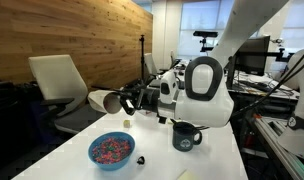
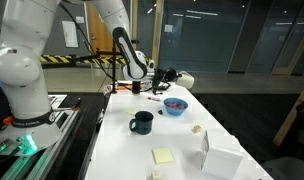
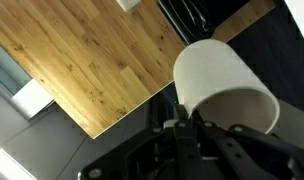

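Note:
A white cup (image 1: 100, 100) hangs tipped on its side above the table, near the far edge of the blue bowl (image 1: 113, 149). My gripper (image 1: 131, 98) is shut on the cup's rim or wall; the exact contact is hard to make out. In the wrist view the cup (image 3: 217, 75) fills the right side, its open mouth facing the fingers, and its inside looks empty. Red pieces (image 1: 111, 151) lie in the blue bowl. From the other side, the white cup (image 2: 186, 80) shows small beyond the blue bowl (image 2: 175, 106).
A dark mug (image 1: 186, 136) stands right of the bowl, below the arm. A small dark object (image 1: 141, 160) lies between them. A white box (image 2: 222, 158) and a yellow note (image 2: 164, 156) lie elsewhere on the table. An office chair (image 1: 63, 92) stands behind.

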